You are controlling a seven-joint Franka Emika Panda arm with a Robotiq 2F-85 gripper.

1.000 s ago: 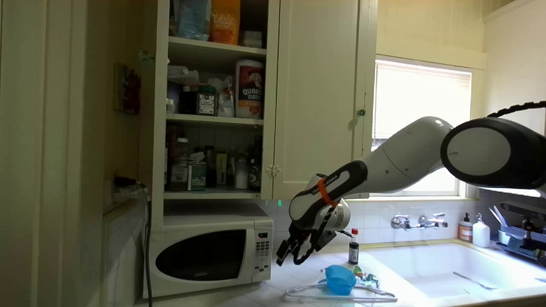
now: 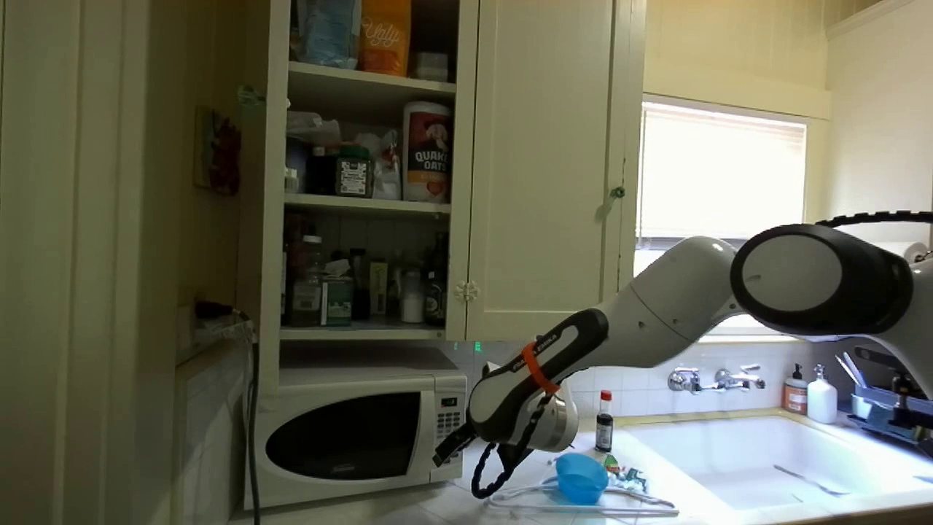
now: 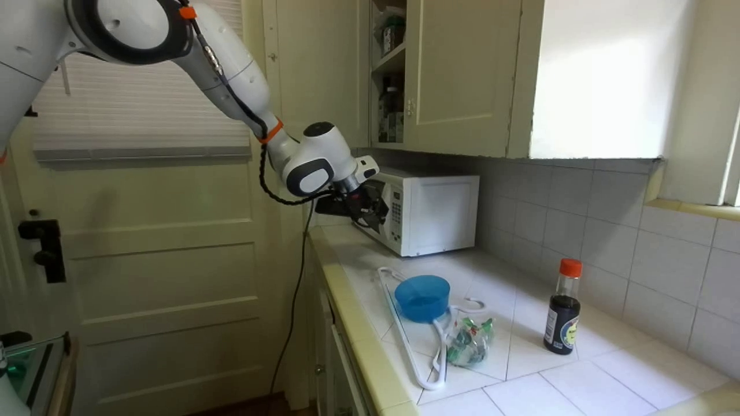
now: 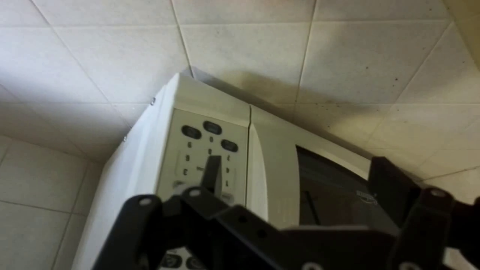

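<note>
A white microwave (image 2: 350,446) stands on the counter with its door closed. My gripper is open, with nothing held between its fingers. In the wrist view, one finger (image 4: 211,173) overlaps the keypad (image 4: 193,157) and the other overlaps the dark door window (image 4: 328,180). The pale door handle (image 4: 257,171) shows in the gap between them. From the side, the gripper (image 3: 374,208) appears at the microwave's front near the keypad; contact cannot be made out.
A blue bowl (image 3: 423,298), a white hanger (image 3: 409,353), a crumpled green bag (image 3: 472,343) and a red-capped bottle (image 3: 563,312) occupy the counter. Overhead is an open-fronted cupboard (image 2: 367,205) with stocked shelves. The sink (image 2: 743,446) lies to the right.
In exterior view 1, the arm has moved left and lower, bringing the gripper from right of the microwave to in front of its keypad side. The counter items have not moved.
</note>
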